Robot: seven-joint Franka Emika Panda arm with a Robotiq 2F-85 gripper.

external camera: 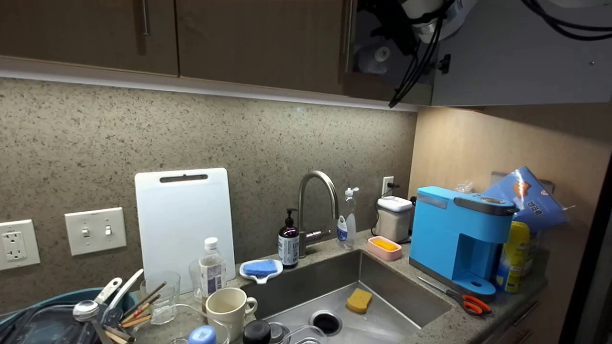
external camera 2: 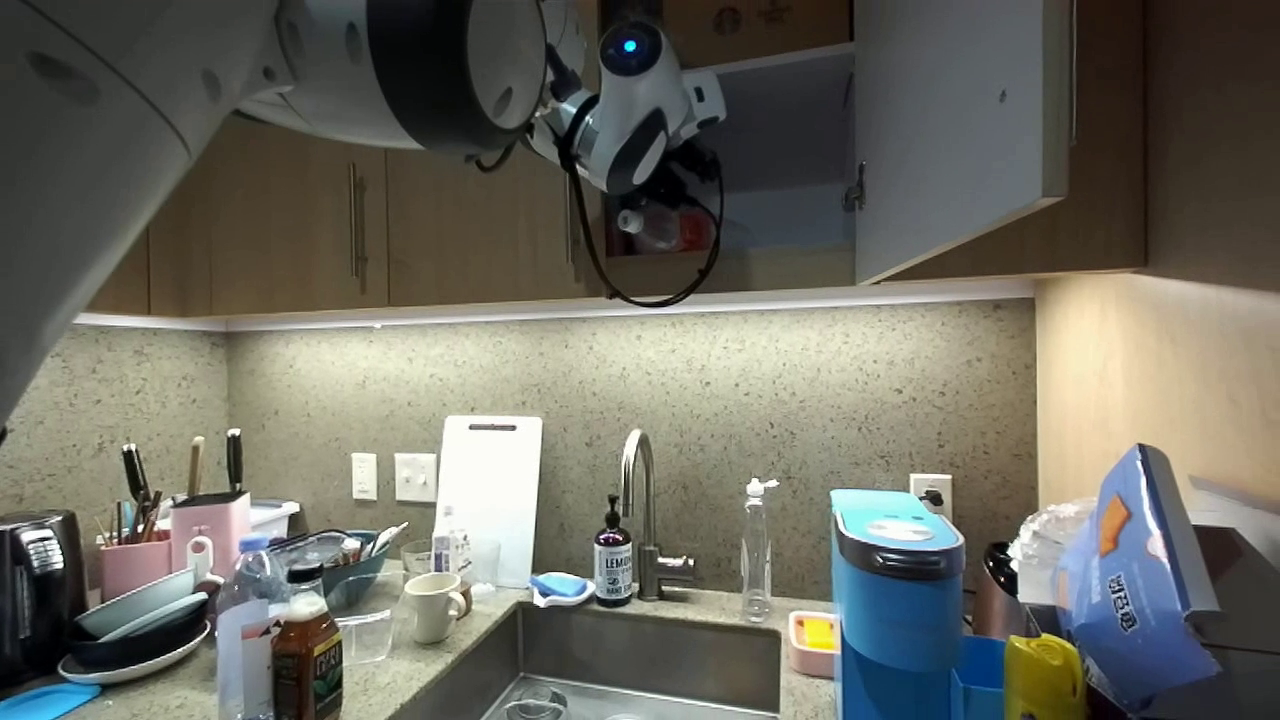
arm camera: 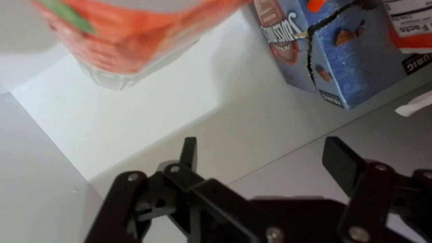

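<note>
My gripper stands open in the wrist view, with an empty gap between its black fingers. It is inside or at the mouth of an open upper cabinet (external camera 2: 786,156). Beyond the fingertips, at the upper left, is a blurred orange-red container (arm camera: 129,44) with a pale base, apart from the gripper. A blue Swiss Miss box (arm camera: 360,52) with a torn edge lies at the upper right. In the second exterior view, a clear bottle (external camera 2: 654,226) with a white cap lies in the cabinet below the wrist; the fingers are hard to make out there.
The open cabinet door (external camera 2: 960,132) stands to the right of the arm. Cables (external camera 2: 654,300) hang in a loop below the wrist. Below are the sink (external camera: 396,309), faucet (external camera: 312,183) and blue coffee maker (external camera: 442,235). Dishes and bottles crowd the counter's left.
</note>
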